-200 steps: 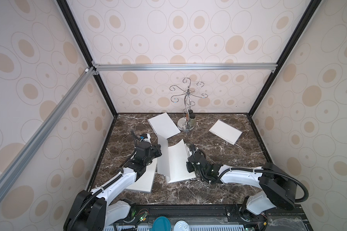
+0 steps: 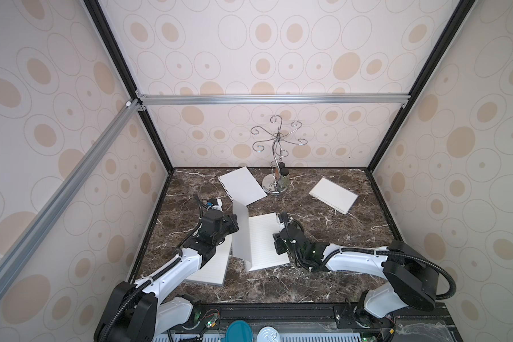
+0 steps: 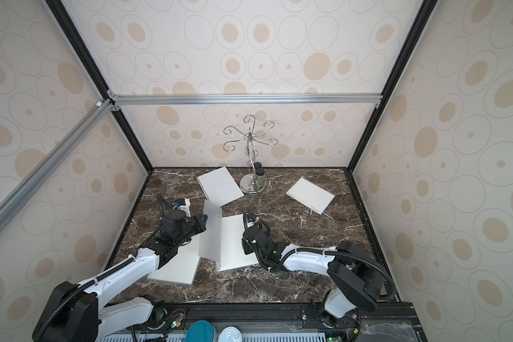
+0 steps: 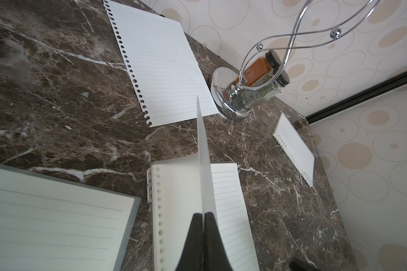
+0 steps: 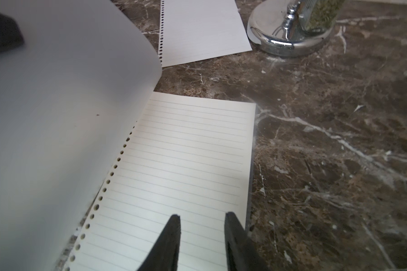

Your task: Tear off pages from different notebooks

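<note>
An open lined notebook (image 2: 265, 245) lies mid-table, its right-hand page flat. Along its left side stands a pale, plain sheet (image 2: 242, 233), curved upward. My left gripper is shut on this sheet, which rises edge-on from between its fingertips in the left wrist view. Above the right part of the lined page is my right gripper, its fingers apart and only page visible through the gap. A second lined notebook (image 4: 54, 216) lies to the left, partly under the left arm.
A hole-edged sheet or pad (image 2: 242, 185) lies at the back, beside a chrome stand (image 2: 275, 183) with jars. Another pad (image 2: 334, 195) is at the back right. Bare marble table (image 2: 342, 228) lies between that pad and the right arm.
The lined page's far right part was raised near my right gripper; now it lies flat. The right gripper has shifted slightly. The left arm and upright sheet look unchanged.
</note>
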